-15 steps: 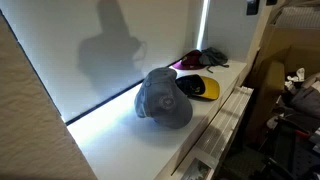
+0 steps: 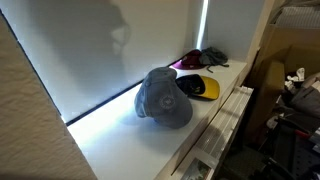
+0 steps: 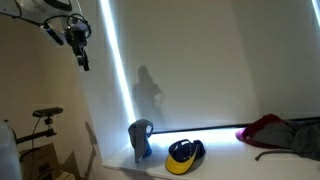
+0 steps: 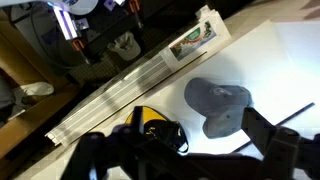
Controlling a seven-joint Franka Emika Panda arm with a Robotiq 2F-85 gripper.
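A grey cap (image 2: pixel 165 98) rests on the white shelf top (image 2: pixel 110 150), nearer the first exterior camera than the others. Behind it is a black cap with a yellow brim (image 2: pixel 206 88). A maroon cap (image 3: pixel 262 128) and a dark grey cap (image 3: pixel 302 138) lie together farther along. High above the surface, the second exterior view has my gripper (image 3: pixel 84 62) pointing down, clear of every cap. From the wrist, the gripper looks open, its dark fingers wide apart, with the grey cap (image 4: pixel 220 106) and the yellow-brimmed cap (image 4: pixel 152 125) below.
A white wall (image 3: pixel 190 60) stands behind the caps. A small picture card (image 4: pixel 193 40) lies by the white ledge (image 4: pixel 115 85). Beyond the ledge are dark floor, cables and clutter. The shelf top is bare around the grey cap.
The caps have stayed put.
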